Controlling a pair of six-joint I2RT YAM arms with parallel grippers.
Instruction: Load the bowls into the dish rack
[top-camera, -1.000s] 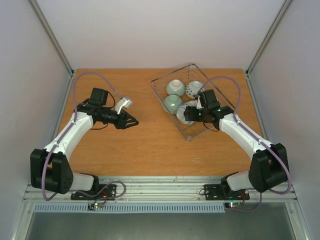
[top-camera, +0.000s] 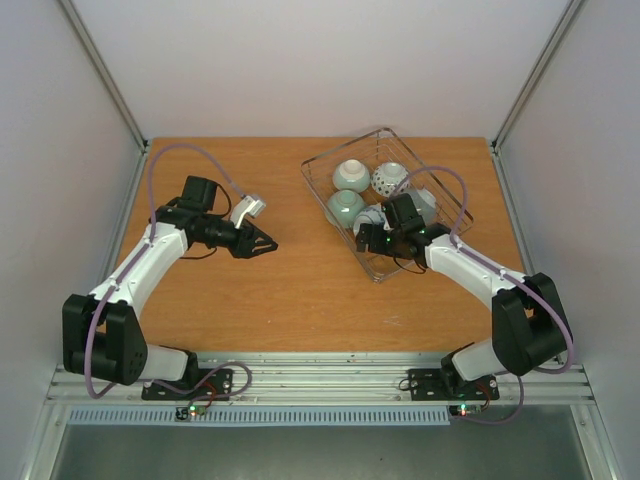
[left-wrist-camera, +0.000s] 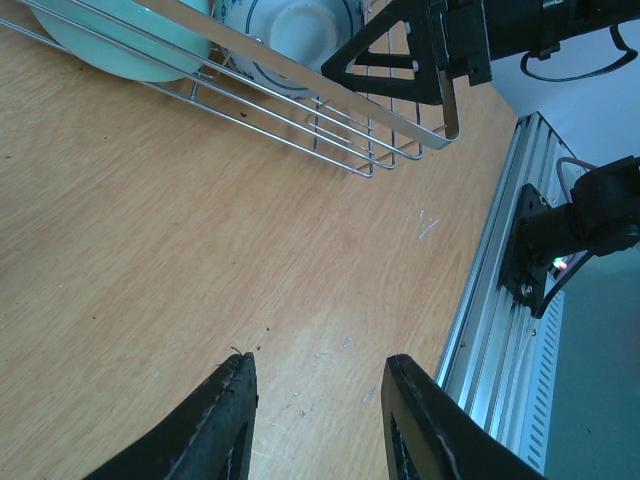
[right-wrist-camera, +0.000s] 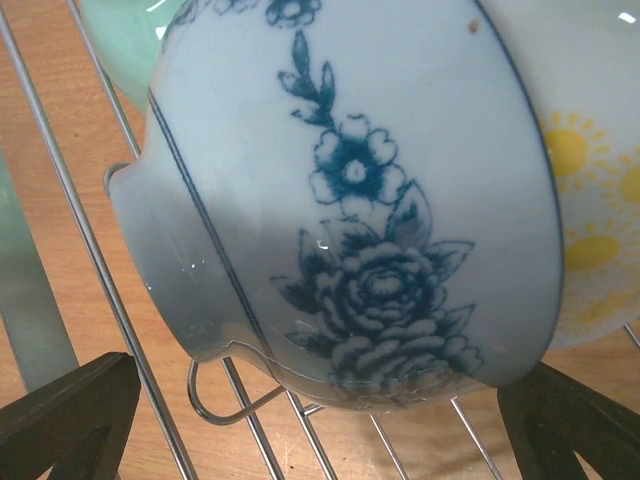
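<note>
The wire dish rack (top-camera: 320, 160) stands at the right of the table, holding several bowls. Among them are a green bowl (top-camera: 346, 207), a paler green bowl (top-camera: 351, 175) and a dotted white bowl (top-camera: 389, 179). A white bowl with blue flowers (right-wrist-camera: 370, 230) rests tilted on the rack wires and fills the right wrist view; a bowl with yellow suns (right-wrist-camera: 600, 200) is close against its rim side. My right gripper (top-camera: 375, 240) is at the rack's near end, open, with its fingers apart below the flowered bowl in the wrist view. My left gripper hangs open and empty over bare wood.
The table's left and middle (top-camera: 280, 300) are free of objects. The rack's flat metal rim (left-wrist-camera: 300, 75) and thin wires run close to my right gripper. A metal rail (top-camera: 300, 365) borders the table's near edge.
In the top view my right gripper has shifted toward the near side and slightly left, baring the bowls behind it a little differently. The bowls and my left arm look unmoved.
</note>
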